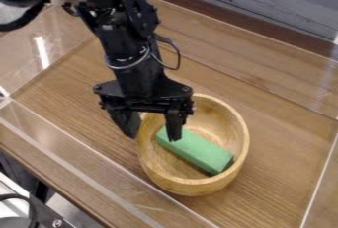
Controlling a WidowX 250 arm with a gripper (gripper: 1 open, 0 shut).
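My black gripper (153, 120) stands open over the rim of a tan bowl (180, 178), one finger at the left of the bowl and the other toward its inside. A green rectangular block (201, 153) lies inside the bowl, just right of and below the gripper, with the bowl's left rim visible between the fingers.
The wooden table (264, 74) is clear to the right and behind. A pale wall (264, 0) runs along the back. A dark cable shows at the lower left edge.
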